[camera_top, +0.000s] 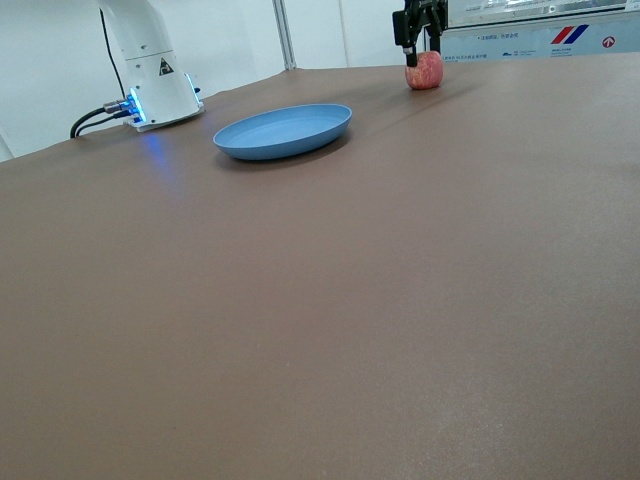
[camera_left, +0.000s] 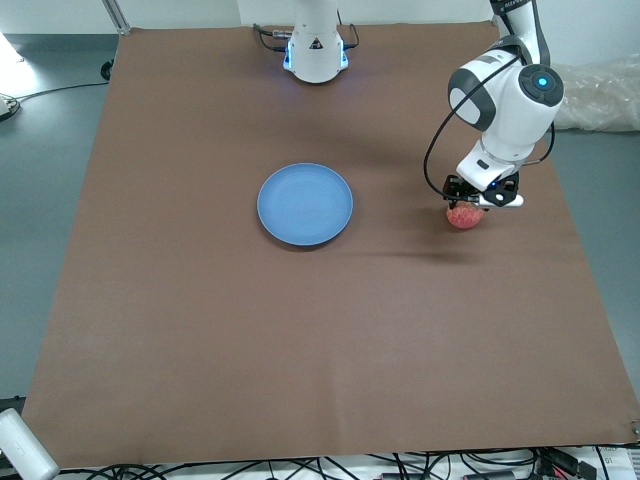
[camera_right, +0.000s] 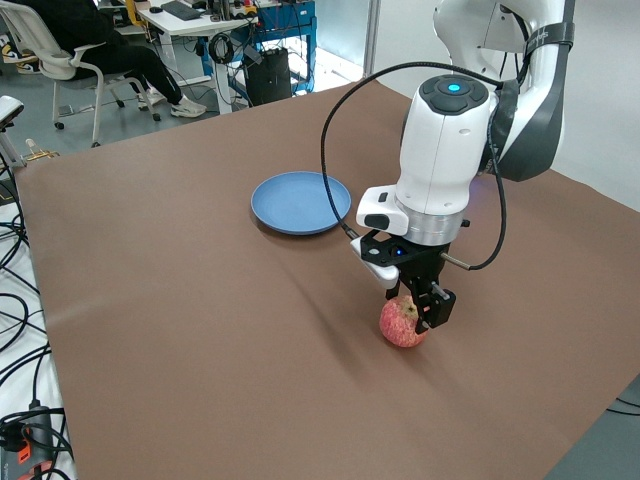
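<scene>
A red apple (camera_left: 464, 218) rests on the brown table (camera_left: 320, 330) at the right side, also seen in the top view (camera_top: 424, 72) and the right view (camera_right: 398, 325). My black-fingered gripper (camera_right: 414, 310) is lowered over the apple, with fingertips at its upper part; in the top view (camera_top: 424, 45) its two fingers appear apart around the apple's top. Whether it touches is unclear. A blue plate (camera_left: 305, 203) lies empty left of the apple.
My white robot base (camera_left: 316, 55) with cables stands at the far edge. Cables run along the table's near edge in the left view. Much of the table is bare.
</scene>
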